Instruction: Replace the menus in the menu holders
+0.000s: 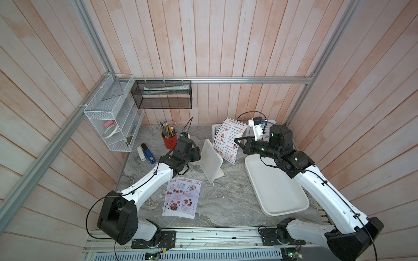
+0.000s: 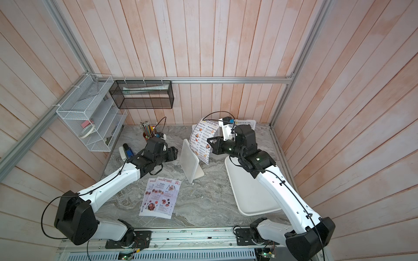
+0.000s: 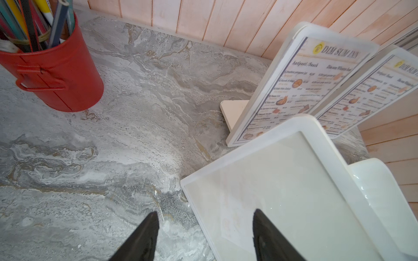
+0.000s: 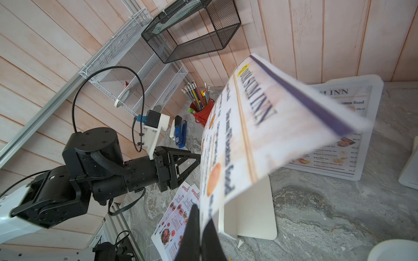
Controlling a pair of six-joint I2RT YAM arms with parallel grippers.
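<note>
A Dim Sum Inn menu sheet hangs curled in the air, its edge pinched by my right gripper, whose fingers are shut on it. Just left of that sheet stands an empty white menu holder on its foot. My left gripper is open beside this holder, nothing between its fingers. Two more holders, one a filled menu holder and the other a second filled holder, stand behind with Dim Sum menus inside. Overlapping special menus lie flat on the table at the front left.
A white tray lies on the right of the table beneath my right arm. A red pencil bucket and a blue stapler sit at the back left. Bare marble spans the front middle.
</note>
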